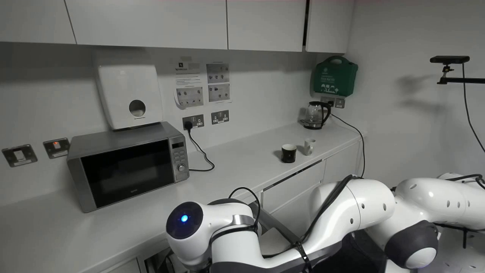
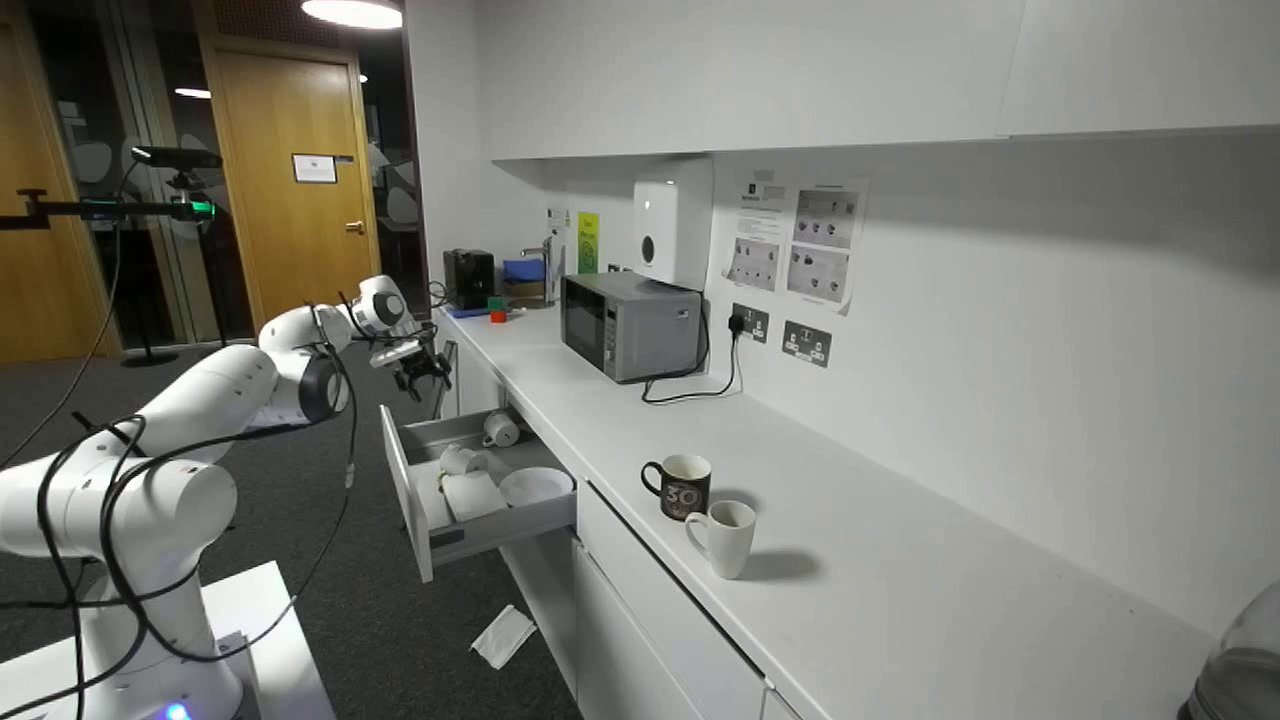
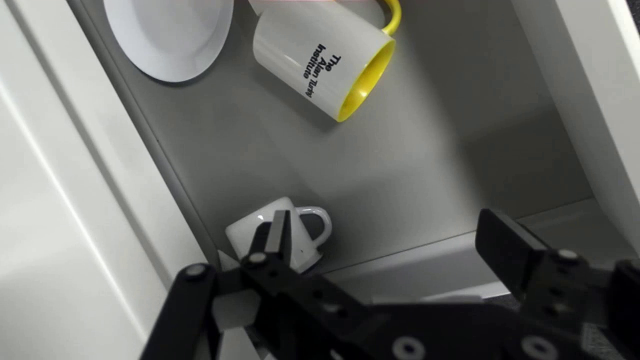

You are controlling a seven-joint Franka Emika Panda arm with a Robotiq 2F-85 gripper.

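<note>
My gripper is open over a pulled-out drawer, with nothing between its fingers. In the wrist view, a white mug with a yellow inside and handle lies on its side on the drawer floor, above the gap between the fingers. A smaller white mug lies by the drawer's corner, partly hidden behind the left finger. A white round dish shows at the top left. Exterior view 1 leaves the gripper out of frame below the white arm.
On the counter stand a black mug and a white mug, with a microwave farther along. The counter's edge borders the drawer. A white paper-like piece lies on the floor.
</note>
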